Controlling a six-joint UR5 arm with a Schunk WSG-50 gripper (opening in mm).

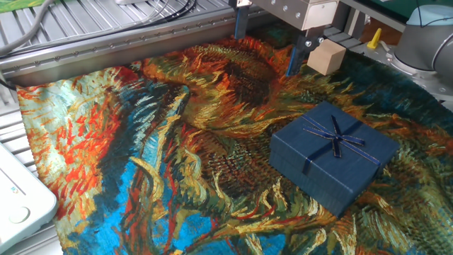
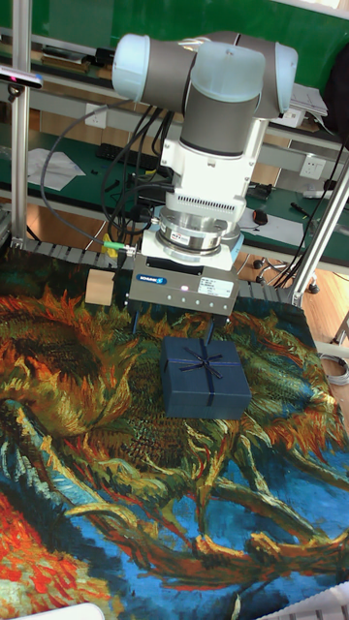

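A dark blue gift box with a ribbon bow on its lid sits closed on the patterned cloth. My gripper stands open, its two fingers wide apart and nothing between them. In exterior view 3 the gripper hangs on the robot side of the box, and the box partly covers the finger ends. A small plain wooden block shows close beside one finger. From the other camera the block appears left of the gripper body, apart from the fingers.
The painted cloth covers the table with some folds. A metal rail borders it, and a white device stands at the left edge. The arm's base and a small yellow cone are at the upper right.
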